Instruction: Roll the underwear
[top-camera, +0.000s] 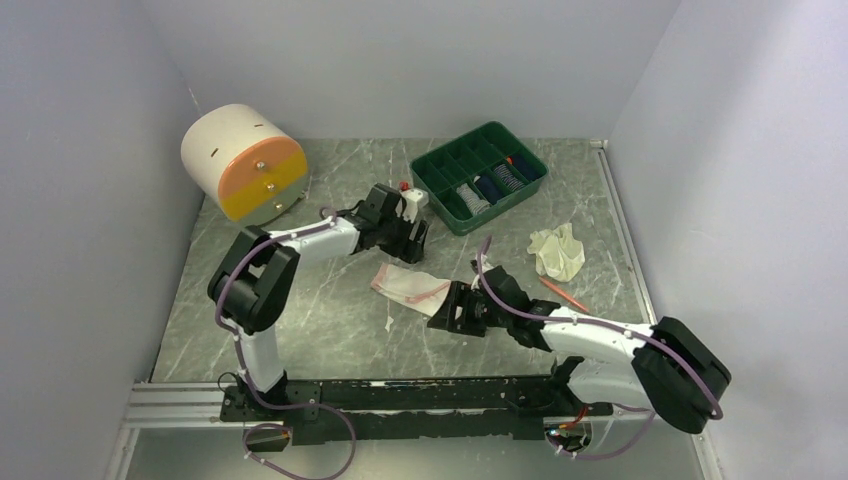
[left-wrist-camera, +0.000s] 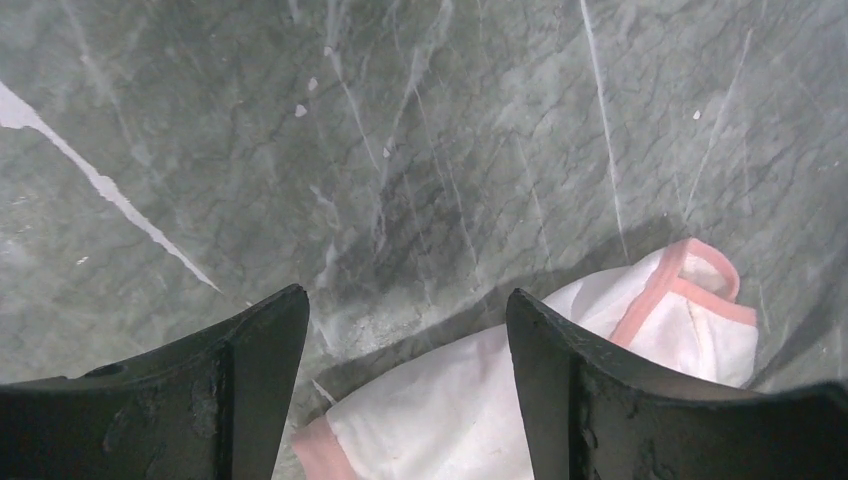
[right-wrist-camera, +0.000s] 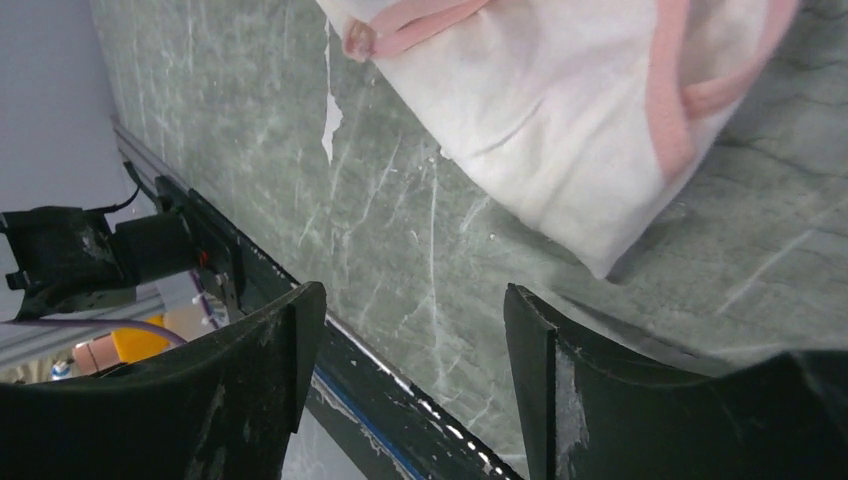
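Note:
White underwear with pink trim (top-camera: 408, 285) lies folded flat on the marble table at the centre. My left gripper (top-camera: 415, 245) hangs just above and behind it, open; in the left wrist view the cloth (left-wrist-camera: 420, 400) lies beyond its fingers. My right gripper (top-camera: 452, 310) is at the cloth's right end, its fingers apart; in the right wrist view the cloth's pointed corner (right-wrist-camera: 590, 210) lies just beyond them, with nothing held.
A green divided box (top-camera: 450, 170) with rolled items stands at the back. A drum-shaped drawer unit (top-camera: 220, 160) is at back left. A pale crumpled cloth (top-camera: 555, 250) and an orange stick (top-camera: 562, 291) lie at right.

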